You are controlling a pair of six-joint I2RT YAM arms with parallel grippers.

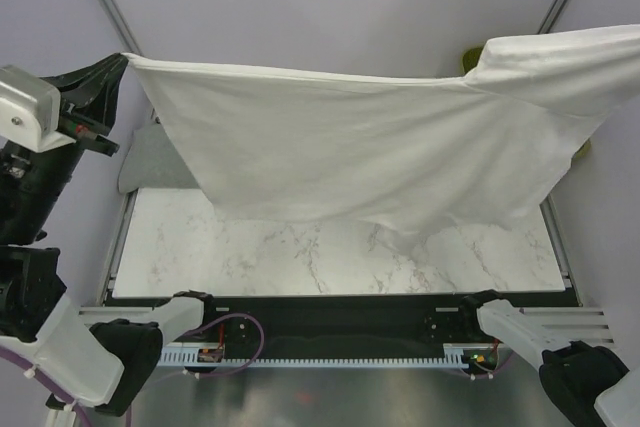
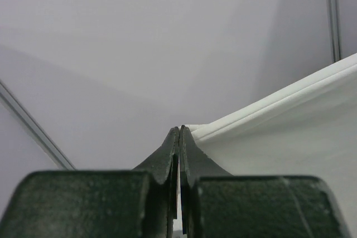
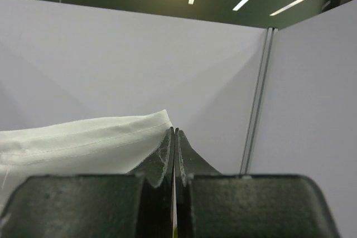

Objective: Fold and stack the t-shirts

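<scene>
A white t-shirt (image 1: 370, 142) hangs stretched between my two arms, high above the table and close to the top camera. My left gripper (image 1: 124, 57) is shut on its upper left corner. In the left wrist view the cloth (image 2: 290, 121) runs off to the right from the fingertips of the left gripper. The right gripper lies outside the top view, past the right edge. In the right wrist view the right gripper is shut on the shirt's other corner, with the cloth (image 3: 83, 149) extending left.
Beneath the shirt lies the white marble-patterned table (image 1: 330, 267), its front part bare. Grey folded cloth (image 1: 160, 159) rests at the table's left side. A green bin (image 1: 471, 58) at the right is mostly hidden behind the shirt.
</scene>
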